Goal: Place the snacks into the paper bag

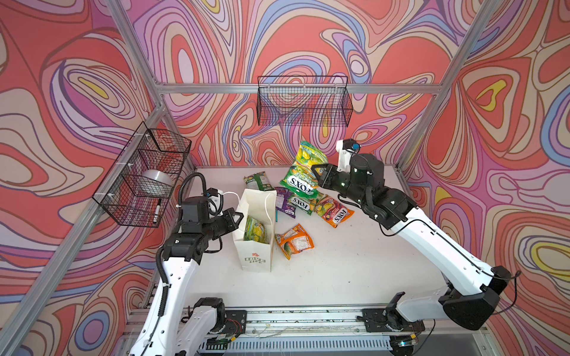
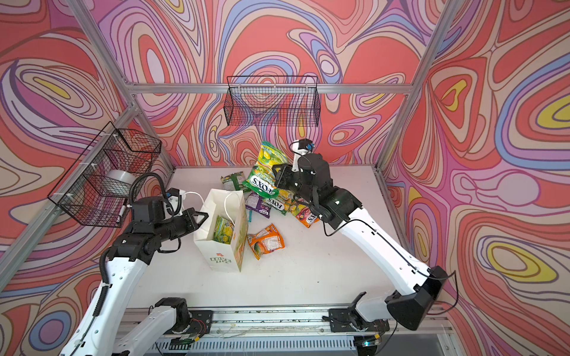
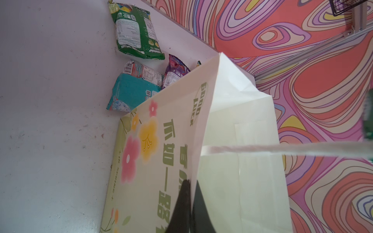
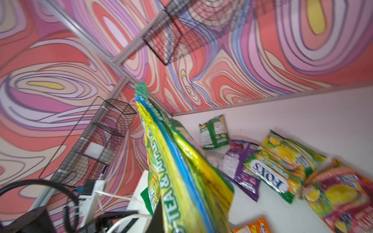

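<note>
The white paper bag (image 1: 256,260) stands with its mouth open, a yellow-green snack packet (image 1: 255,230) inside. My left gripper is shut on the bag's side wall at the rim. High over the back of the table, a yellow and green FOX'S packet (image 1: 301,178) hangs from my right gripper (image 1: 318,171), which is shut on its side; this packet (image 4: 174,170) hides most of the fingers in the right wrist view. Still on the table lie another FOX'S packet (image 4: 277,165), a red one (image 1: 334,211), a purple one (image 4: 241,167), a green one (image 4: 214,132) and an orange one (image 1: 295,241).
Close beside the paper bag lies a light-blue packet (image 3: 134,89). Black wire baskets hang on the back wall (image 1: 304,105) and at the left (image 1: 142,178). The table's (image 1: 350,267) front and right parts are clear.
</note>
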